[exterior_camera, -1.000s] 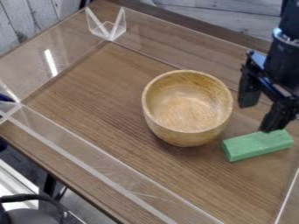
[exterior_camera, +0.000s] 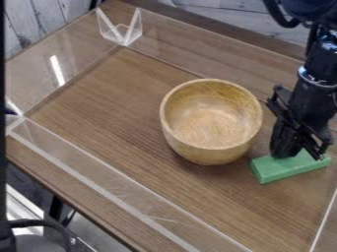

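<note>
My gripper reaches down from the right edge with its tip at the top of a flat green rectangular block, just right of a round wooden bowl. Its fingertips are dark and small in this view; whether anything is between them cannot be seen clearly. The block lies flat on the wooden table.
A small clear plastic piece stands at the back left. Dark equipment sits at the lower left corner. The table left of the bowl and in front of it is clear.
My gripper has come down toward the green block and slightly toward the camera. The bowl and the block look unmoved.
</note>
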